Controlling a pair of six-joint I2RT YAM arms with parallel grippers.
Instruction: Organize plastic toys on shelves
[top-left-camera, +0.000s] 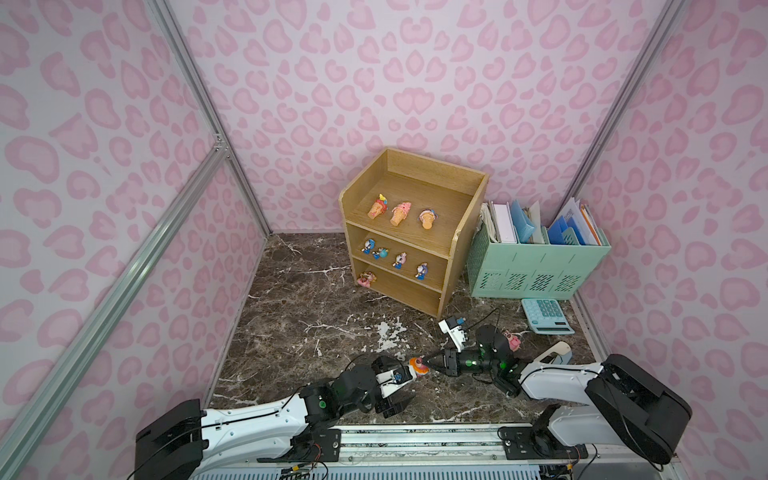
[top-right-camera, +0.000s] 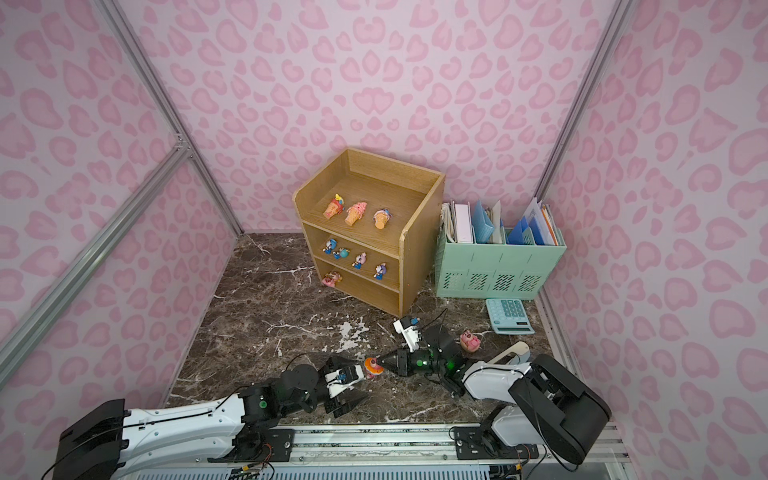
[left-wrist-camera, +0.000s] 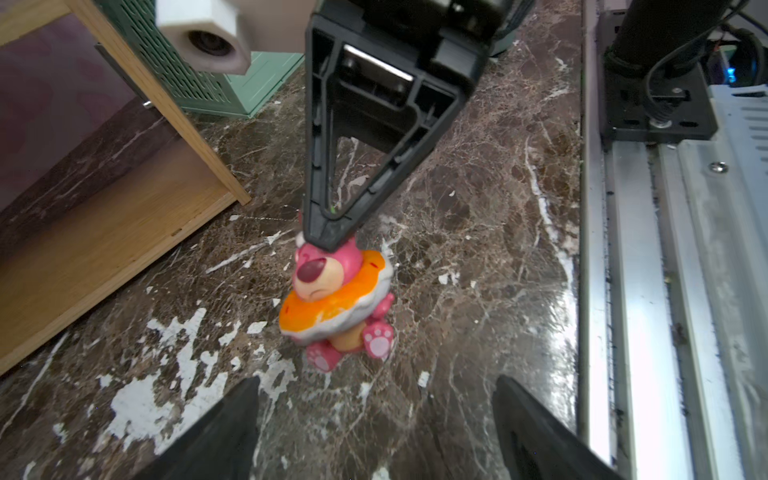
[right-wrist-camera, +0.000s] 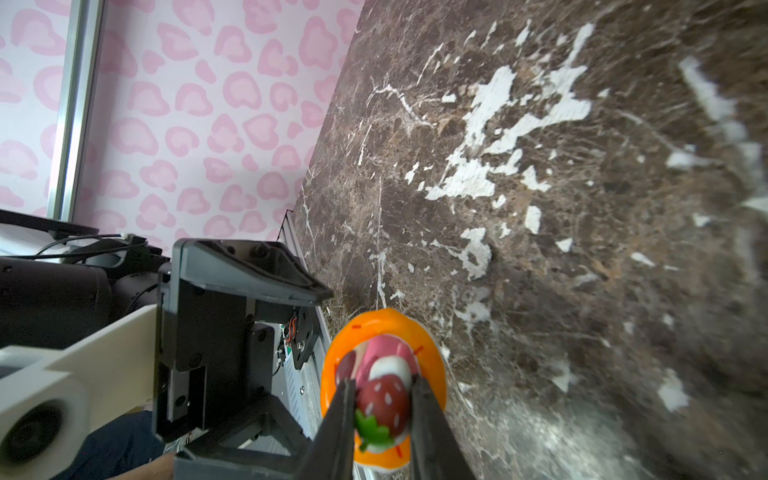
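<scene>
A pink bear toy with an orange ring (left-wrist-camera: 336, 308) hangs above the marble table, its head pinched by my right gripper, which is shut on it. In the left wrist view the bear's face and feet show below the right gripper's fingers (left-wrist-camera: 326, 228). My left gripper is open and faces the bear, with nothing held. The wooden shelf (top-left-camera: 460, 264) stands behind the arms: ice-cream toys (top-left-camera: 401, 212) lie on top, several blue toys (top-left-camera: 399, 261) stand on the middle level, and a pink toy (top-left-camera: 366, 278) is on the bottom level at its left end.
Another pink toy (top-right-camera: 469, 341) lies on the table behind the right arm. At the right are a green file basket (top-left-camera: 528, 268) and a pale blue calculator (top-left-camera: 546, 316). The table left of the shelf is clear.
</scene>
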